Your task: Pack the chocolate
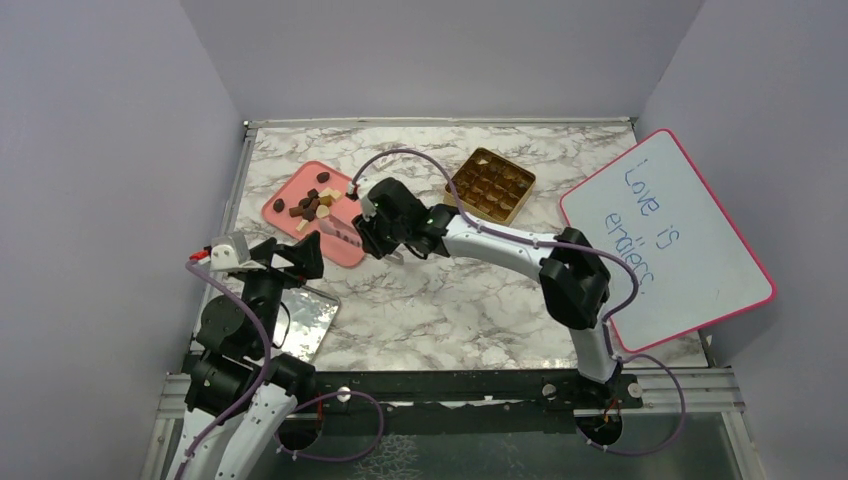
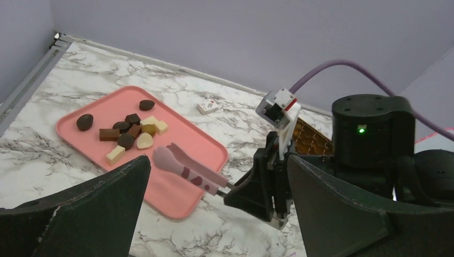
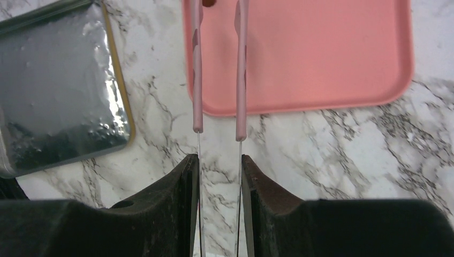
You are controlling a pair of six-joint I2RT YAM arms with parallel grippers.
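My right gripper [image 1: 370, 236] is shut on pink-ended tongs [image 2: 184, 166], whose tips hang over the pink tray [image 2: 174, 201]. In the right wrist view the two tong arms [image 3: 241, 107] stand a little apart with nothing between them. Several chocolates lie on the tray's far left part, among them a dark oval [image 2: 84, 122], a brown block [image 2: 109, 134] and a pale block [image 2: 115, 155]. The gold box [image 1: 465, 207] with a grid of compartments sits at the back right. My left gripper is open and empty, left of the tray's front end in the top view.
A small white box [image 2: 209, 106] lies behind the pink tray. At the front left, a silvery lid-like tray [image 1: 312, 318] rests partly under my left arm. A whiteboard [image 1: 680, 240] takes up the right side. The table's front middle is clear.
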